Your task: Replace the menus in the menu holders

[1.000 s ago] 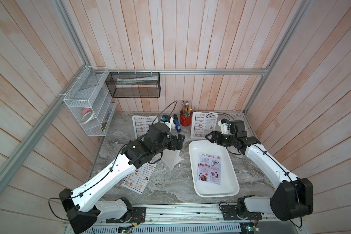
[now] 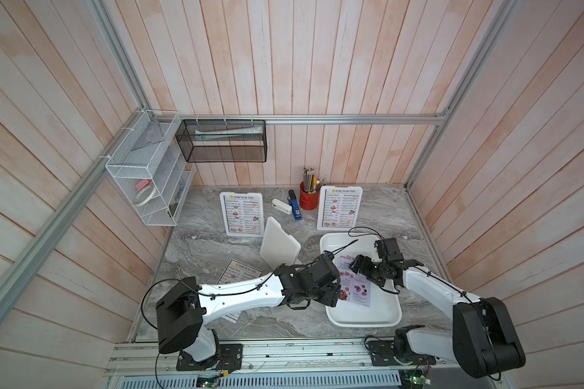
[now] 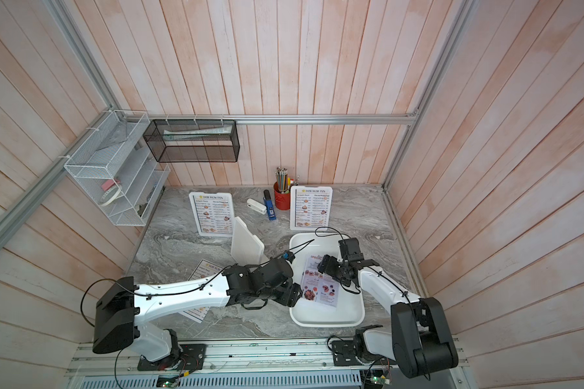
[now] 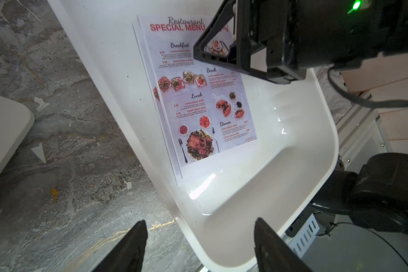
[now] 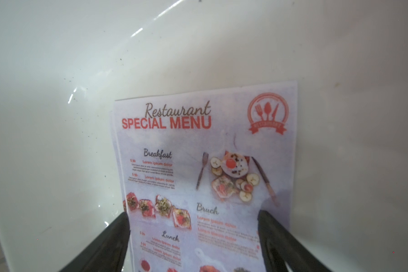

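Note:
A stack of purple-tinted restaurant menus (image 4: 199, 95) lies flat in the white tray (image 4: 122, 117), the sheets slightly fanned at one edge. Over the upper part of the sheets hovers my right gripper, open, its fingers (image 5: 108, 247) apart with no paper gripped. My left gripper is part open and empty at the tray's left rim. An emptied-looking white menu holder (image 2: 279, 244) stands on the counter behind the left arm. A loose Dim Sum menu (image 2: 237, 272) lies partly under that arm. Two holders with Dim Sum menus, the left one (image 2: 242, 214) and right one (image 2: 340, 208), stand at the back.
A red pencil cup (image 2: 309, 197), a blue tool (image 2: 294, 206) and a white stapler-like item (image 2: 281, 206) sit between the back holders. A white wire rack (image 2: 152, 171) stands at left; a black mesh basket (image 2: 222, 140) hangs behind. The counter's far left is free.
Both arms have come down to the tray, the left swinging right away from the white holder.

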